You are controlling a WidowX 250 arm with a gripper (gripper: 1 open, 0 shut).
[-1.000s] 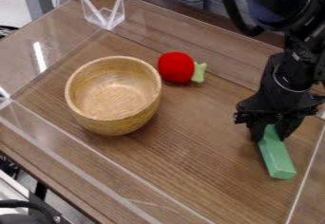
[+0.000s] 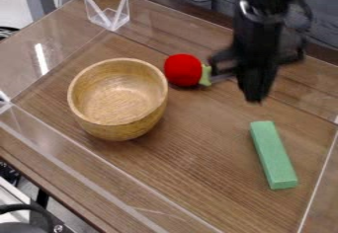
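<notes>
The black gripper (image 2: 260,67) is raised in the upper right of the camera view, blurred, its fingers pointing down; whether anything is between them is hard to see. A green bar (image 2: 272,156) lies on the wooden table at the right, below and apart from the gripper. A red round object (image 2: 183,69) with a pale green tip lies just left of the gripper. A wooden bowl (image 2: 118,119) stands at the left.
A small clear wire or plastic holder (image 2: 109,12) stands at the back left. The table's left edge shows with cables beyond it. The middle and front of the table (image 2: 158,178) are clear.
The gripper has risen away from the green bar and moved up and a little left toward the back. The green bar has shifted a little to the left.
</notes>
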